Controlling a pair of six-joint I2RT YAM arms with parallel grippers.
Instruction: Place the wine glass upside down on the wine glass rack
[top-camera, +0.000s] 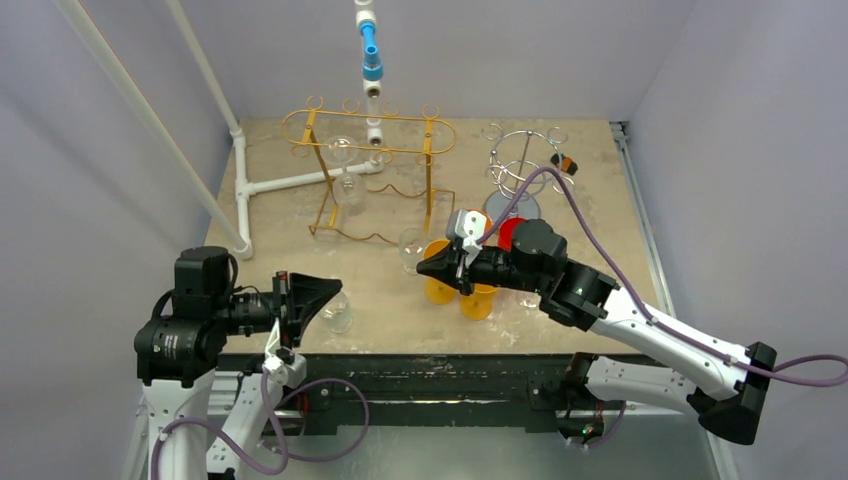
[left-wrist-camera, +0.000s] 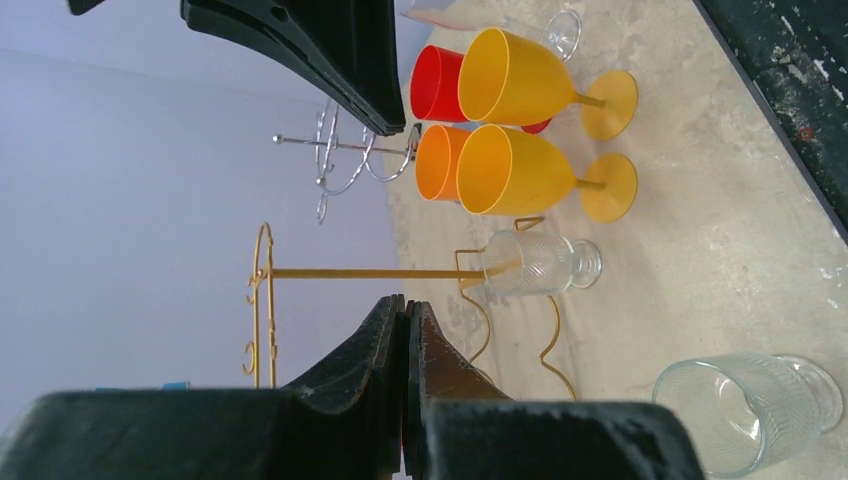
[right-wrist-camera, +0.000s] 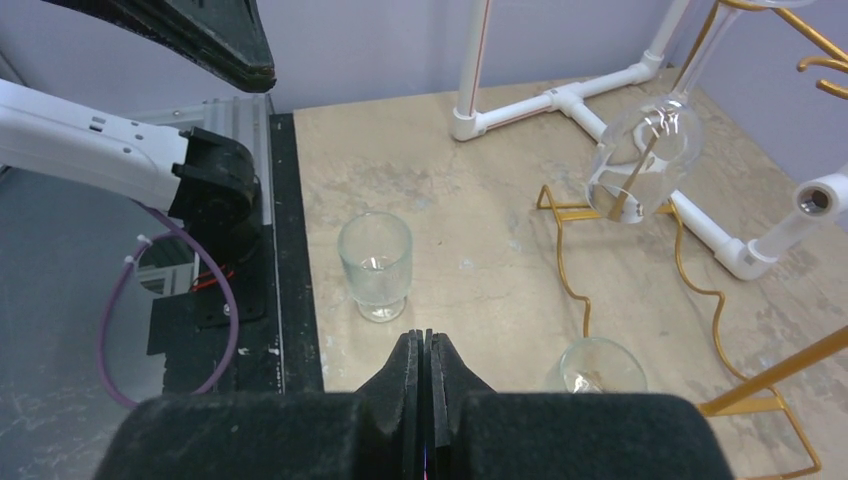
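Note:
A clear wine glass (top-camera: 349, 188) hangs upside down from the left end of the gold wine glass rack (top-camera: 428, 165). In the right wrist view its bowl (right-wrist-camera: 645, 160) points downward, clear of the table, and its stem rises to the gold wire. My left gripper (top-camera: 339, 287) is shut with nothing between its fingers, left of and in front of the rack. Shut and empty too, my right gripper (top-camera: 420, 268) is in front of the rack's right side. Their closed tips show in the left wrist view (left-wrist-camera: 407, 300) and right wrist view (right-wrist-camera: 424, 335).
A short clear glass (right-wrist-camera: 376, 265) stands upright near the front edge, below my left gripper. Another clear glass (left-wrist-camera: 530, 262) stands near the rack's base. Yellow goblets (left-wrist-camera: 515, 170) cluster beneath my right arm. Behind them is a silver rack (top-camera: 525, 160). White pipes (top-camera: 242, 190) line the left.

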